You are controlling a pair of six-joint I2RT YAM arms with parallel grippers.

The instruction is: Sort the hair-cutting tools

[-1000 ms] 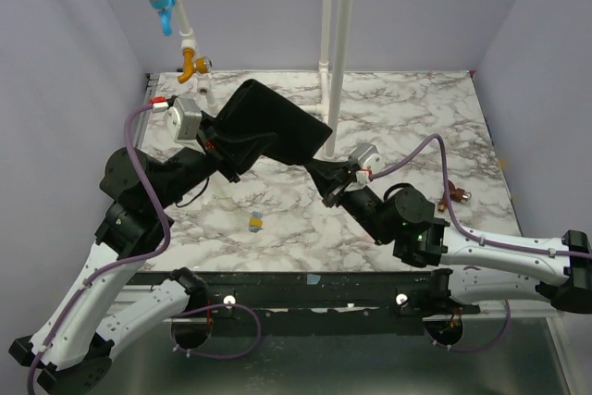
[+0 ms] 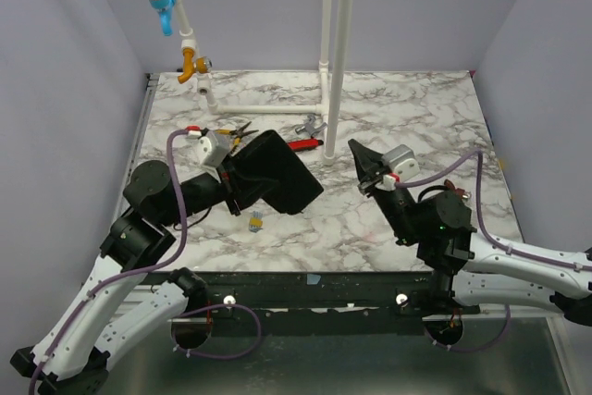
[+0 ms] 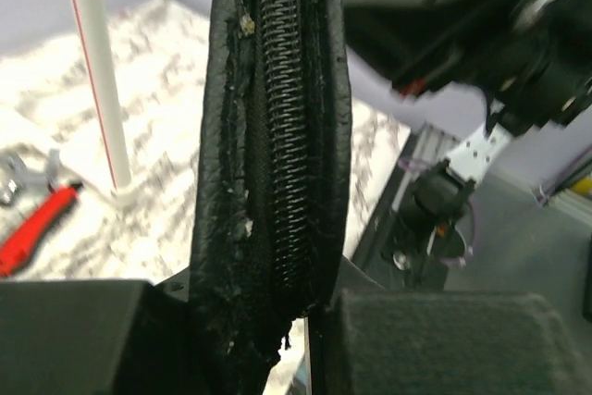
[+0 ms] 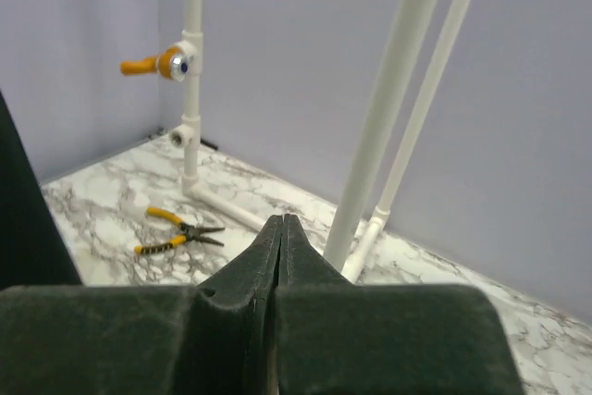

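My left gripper (image 2: 242,190) is shut on a black zippered case (image 2: 285,173), held up over the left-middle of the marble table; in the left wrist view the case's zipper edge (image 3: 277,117) fills the centre. My right gripper (image 2: 356,150) is shut with nothing visible between its fingers, apart from the case, right of it. Yellow-black pliers (image 4: 171,242) lie on the table at the back left. A red-handled tool (image 3: 39,224) lies near the pipe, beside grey metal tools (image 2: 310,125).
White pipes (image 2: 335,53) rise at the back, with blue (image 2: 165,14) and orange (image 2: 187,64) taps at left. A small yellow-blue item (image 2: 255,221) lies at front left. The table's back right (image 2: 425,104) is clear.
The left gripper has moved down and right with the case, uncovering tools at the back. The right gripper has moved right and up in the top view, away from the case.
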